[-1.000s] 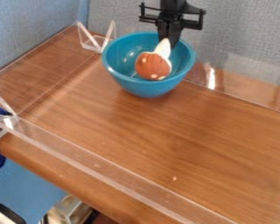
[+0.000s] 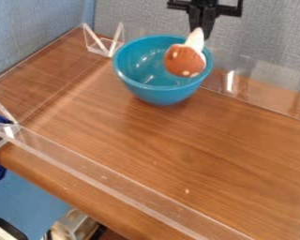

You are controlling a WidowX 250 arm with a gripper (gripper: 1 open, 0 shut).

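A teal bowl (image 2: pixel 146 80) stands toward the back of the wooden table. An orange toy mushroom with white spots and a white stem (image 2: pixel 184 60) is over the bowl's right part, stem pointing up. Just above the stem is the black gripper (image 2: pixel 201 31) at the top edge; its fingers look closed around the stem's tip, though the contact is small and hard to make out.
Clear plastic rails line the table (image 2: pixel 190 169) edges, with white triangular brackets (image 2: pixel 102 42) at the left corners. A textured grey wall rises behind. The front and right of the table are clear.
The gripper has moved up and to the right, and the mushroom has risen with it from lower in the bowl toward the bowl's right rim.
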